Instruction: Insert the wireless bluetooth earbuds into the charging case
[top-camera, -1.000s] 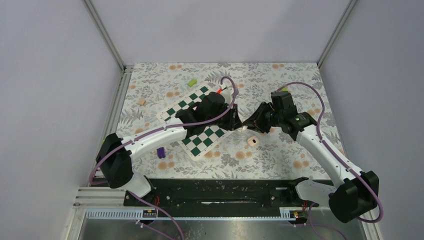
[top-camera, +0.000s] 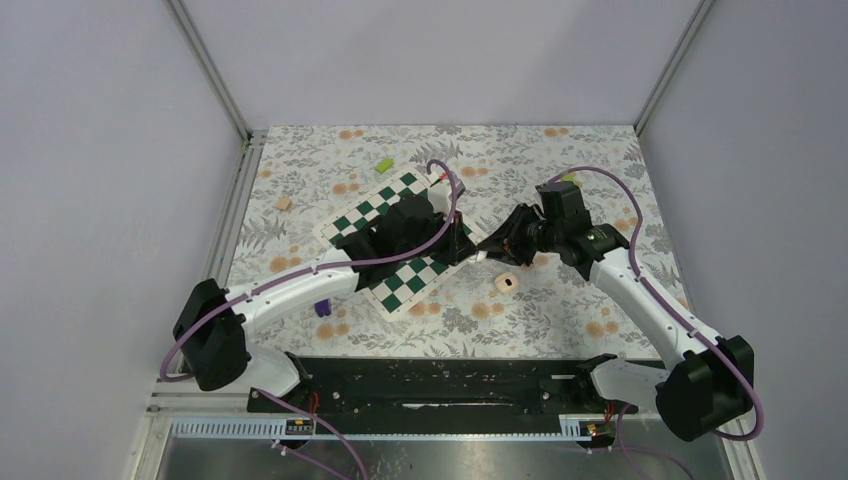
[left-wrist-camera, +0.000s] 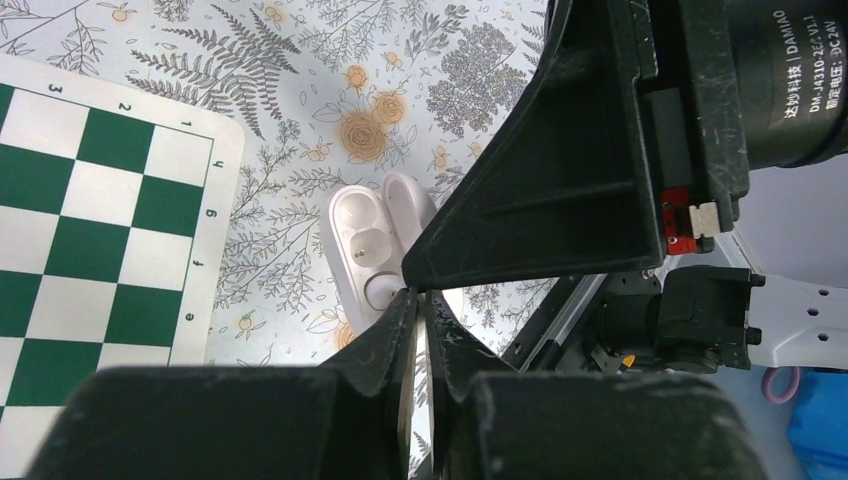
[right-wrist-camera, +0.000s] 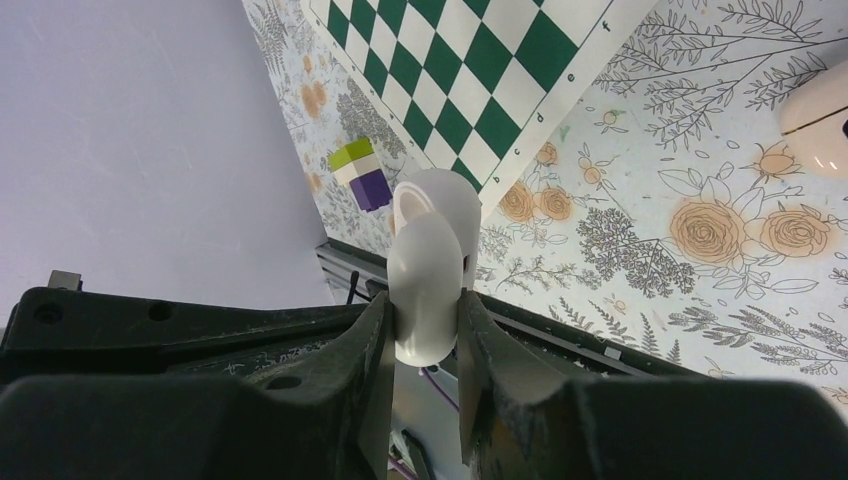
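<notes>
The white charging case (left-wrist-camera: 340, 245) is held up with its lid (left-wrist-camera: 408, 205) open in the left wrist view. Two of its wells look empty; a white round shape (left-wrist-camera: 383, 291) fills the lowest one, partly behind the fingers. My right gripper is shut on the case (right-wrist-camera: 428, 275), seen from its rounded back in the right wrist view. The left gripper has a narrow slit between its fingers, its tips beside the case's lower end; nothing shows between them. From above, both grippers nearly meet around the case (top-camera: 480, 257).
Below lies a green-and-white chessboard (top-camera: 402, 290). A round pale object (top-camera: 507, 283) sits on the patterned cloth just in front of my right gripper. Small blocks, such as a purple one (top-camera: 322, 307) and a green one (top-camera: 384, 165), lie around the board. The cloth's front middle is clear.
The left arm has shifted left and a little toward the front, its hand drawing slightly away. My right gripper and the case have moved slightly left.
</notes>
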